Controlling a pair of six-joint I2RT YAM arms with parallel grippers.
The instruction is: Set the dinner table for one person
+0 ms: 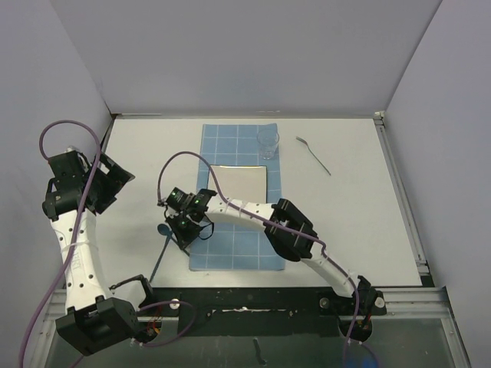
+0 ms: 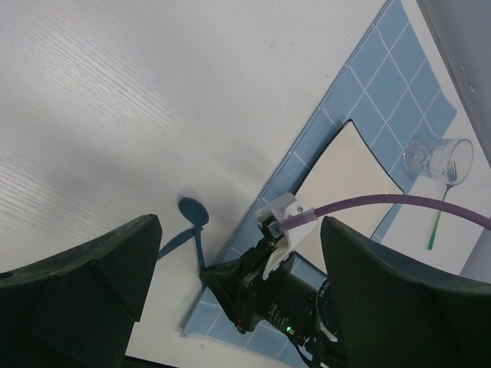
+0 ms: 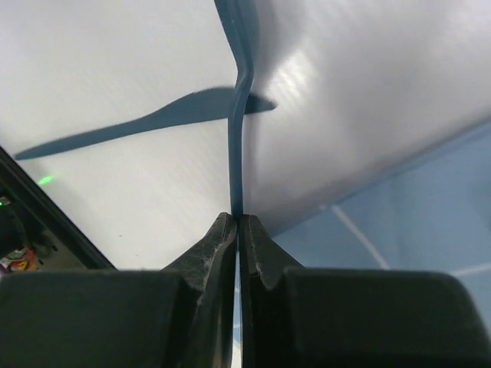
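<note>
A dark blue-grey spoon (image 3: 240,84) is pinched by its handle between the fingertips of my right gripper. Seen from above, its bowl is left of the blue checked placemat (image 1: 230,251). Below the spoon, a knife (image 3: 146,123) of the same colour lies on the white table. A square cream plate (image 1: 239,182) rests on the mat, partly hidden by my right arm. One clear glass (image 1: 268,144) stands at the mat's upper right corner. At the table's left side, my left gripper hangs open, its fingers wide apart and empty.
To the right of the mat lies a fork (image 1: 313,156) on bare table (image 1: 353,207). Grey walls (image 1: 253,57) close off the back and both sides. My right arm crosses the mat's lower half, and open table lies between my left gripper and the mat.
</note>
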